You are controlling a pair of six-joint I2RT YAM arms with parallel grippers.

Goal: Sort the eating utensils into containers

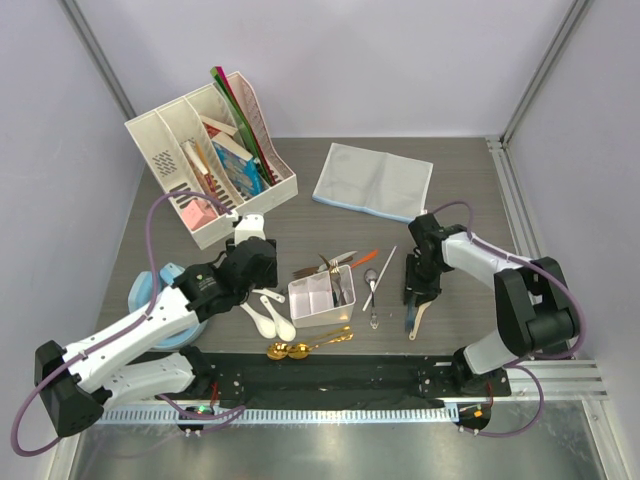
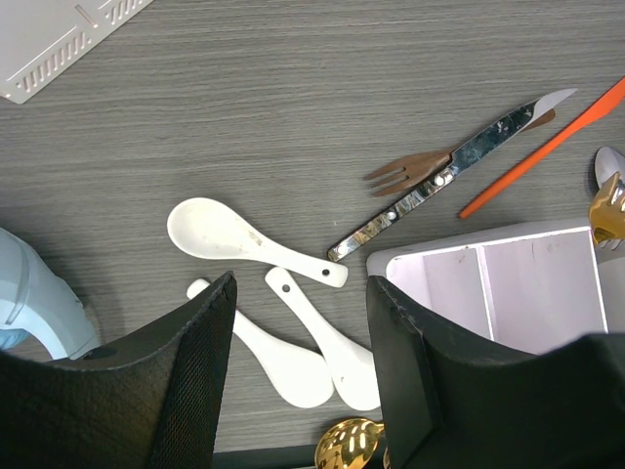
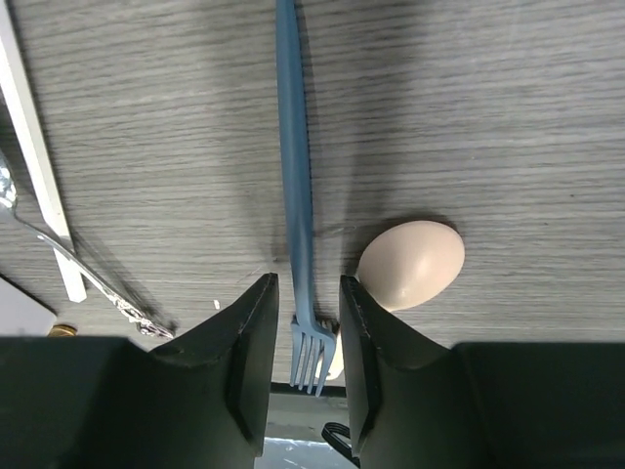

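My right gripper is open low over a blue-grey fork (image 3: 295, 176), with a beige spoon (image 3: 410, 264) beside it. A silver spoon (image 1: 372, 285) and a pale knife (image 3: 39, 147) lie to its left. My left gripper is open above white ceramic spoons (image 2: 215, 230). The small divided container (image 2: 439, 254) holds some utensils at its right. A knife (image 2: 474, 147), a brown fork (image 2: 420, 168) and an orange knife (image 2: 557, 141) lie behind it; gold spoons (image 1: 300, 349) lie in front.
A large white organiser (image 1: 160, 135) with boxes stands at back left, blue dishes (image 1: 145, 290) at left, and a folded cloth (image 1: 370, 180) at the back. The right side of the table is mostly clear.
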